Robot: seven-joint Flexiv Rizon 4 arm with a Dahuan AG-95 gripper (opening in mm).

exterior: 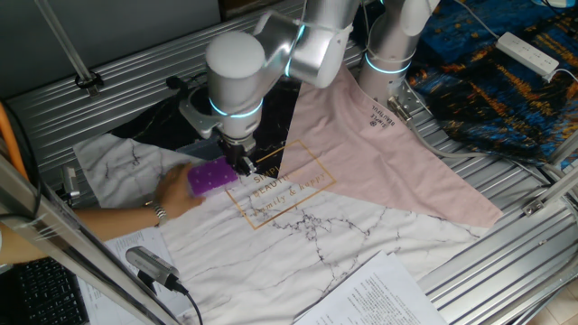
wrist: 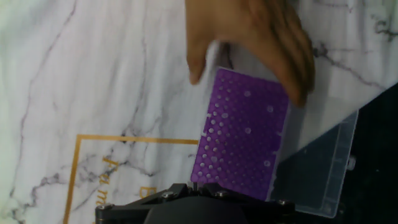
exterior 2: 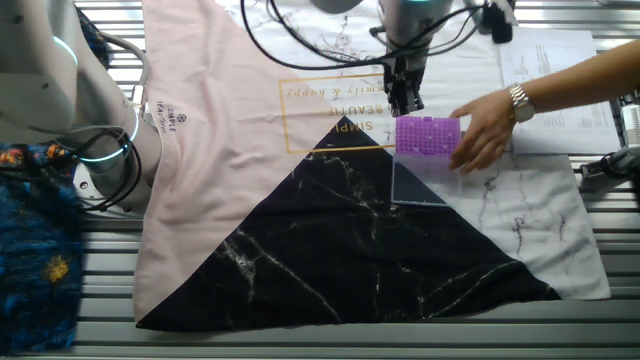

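A purple rack (wrist: 242,134) with rows of small holes sits in a clear box whose transparent lid (wrist: 317,168) lies folded open to one side. In the wrist view its near end passes behind my gripper, whose dark fingers meet with nothing visible between them. From the first exterior view, the gripper (exterior: 246,168) points down just beside the rack (exterior: 212,176). A person's hand (exterior 2: 485,130) is at the opposite side of the rack (exterior 2: 427,135); its fingers reach the edge. Whether the gripper touches the rack cannot be made out.
A pink, black and white marbled cloth (exterior: 388,162) covers the table, mostly bare. Printed sheets (exterior: 375,293) lie at the front edge. The person's forearm (exterior: 81,230) crosses the left side, near a small camera (exterior: 152,266) and metal posts.
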